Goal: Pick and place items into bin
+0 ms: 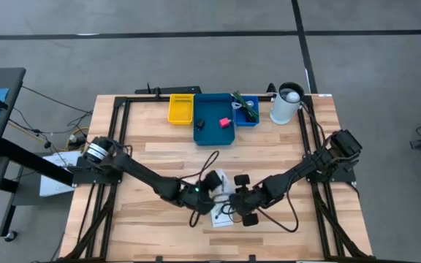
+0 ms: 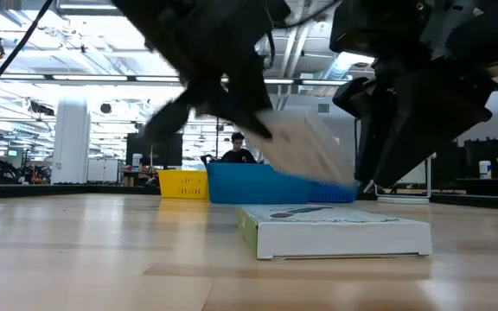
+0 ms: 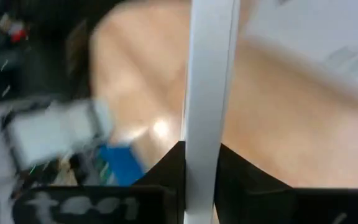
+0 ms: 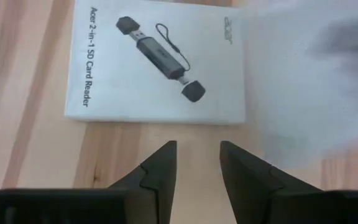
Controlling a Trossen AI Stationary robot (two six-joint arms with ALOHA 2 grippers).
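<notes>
A white card reader box (image 3: 209, 81) stands edge-on between the fingers of my left gripper, which is shut on it. In the low view this box (image 2: 305, 142) is tilted and blurred, raised off the table. A second white box, printed "Acer 2-in-1 SD Card Reader" (image 4: 104, 74), lies flat on the wood beneath both arms. My right gripper is open near its long edge, nothing between the fingers. The held box (image 4: 316, 81) blurs across the right of that view. The teal bin (image 1: 214, 139) at the table's back contains a dark item and a pink item.
Left of the teal bin sits a yellow basket (image 1: 180, 109); right of it, a blue basket (image 1: 248, 123) holds green and dark items. A white cylindrical container (image 1: 281, 114) stands farther right. Between bins and arms the wooden tabletop (image 1: 262, 153) is clear.
</notes>
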